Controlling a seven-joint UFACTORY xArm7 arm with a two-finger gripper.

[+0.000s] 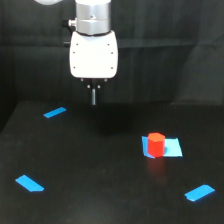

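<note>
A red block [156, 145] sits on the right side of the dark table, on or against blue and pale-blue patches [173, 148]. High at the back, left of centre, hangs my gripper [94, 98] below the white hand [93, 55]. Its fingers appear as one thin dark strip, too small to show whether they are apart. I see no object at their tip. The block is well clear of it, nearer the camera and to the right.
Blue tape strips mark the table at back left [55, 112], front left [29, 184] and front right [200, 192]. Dark curtains [160, 60] close off the back. Most of the tabletop is bare.
</note>
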